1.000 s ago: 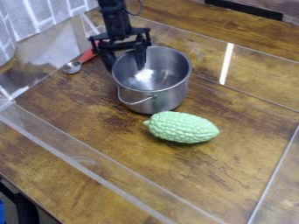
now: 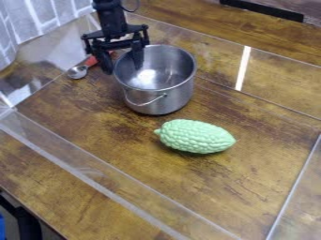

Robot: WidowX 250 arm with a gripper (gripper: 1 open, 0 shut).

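Observation:
A black gripper (image 2: 115, 49) reaches down at the upper left, over the left rim of a steel pot (image 2: 157, 89) with a wire handle. Whether its fingers are open or shut on the rim is too small to tell. A ladle or spoon with a red handle and metal head (image 2: 77, 72) lies left of the pot, partly hidden behind the gripper. A pale green bitter melon (image 2: 193, 137) lies in front of the pot, apart from it.
The wooden table (image 2: 138, 187) is clear at the front and right. Transparent strips or panels run along its left and right sides, and a dark edge runs along the back right.
The gripper and the pot have moved to the left, closer to the red-handled utensil. The melon has not visibly moved.

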